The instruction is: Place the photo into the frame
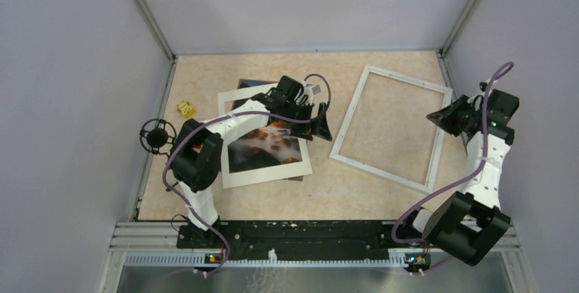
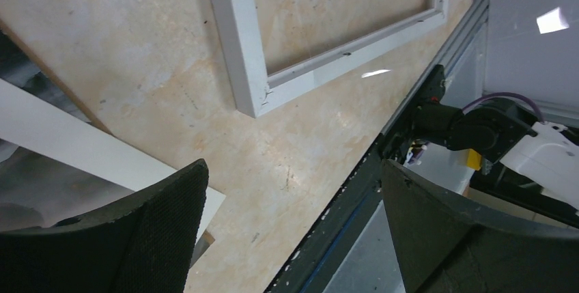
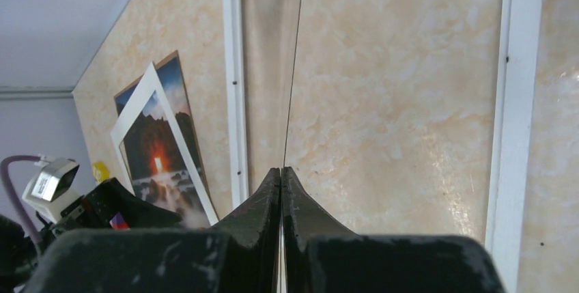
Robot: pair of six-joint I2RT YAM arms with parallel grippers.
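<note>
A dark photo (image 1: pixel 256 160) with orange glowing rocks lies on the left of the table under a white mat border (image 1: pixel 266 175). Above the mat's right edge my left gripper (image 1: pixel 315 132) is open and empty; its arm hides part of the photo. The white frame (image 1: pixel 386 174) lies on the right with only tabletop visible inside. Over the frame's right side, my right gripper is shut. In the right wrist view a faint tinted clear sheet (image 3: pixel 268 54) with a thin dark edge runs up from its fingertips, so it appears pinched there.
A brown backing board (image 1: pixel 295 178) peeks out under the mat. A small yellow object (image 1: pixel 185 108) is at the far left. Walls stand at both sides and the back; a bare strip of table separates the mat from the frame.
</note>
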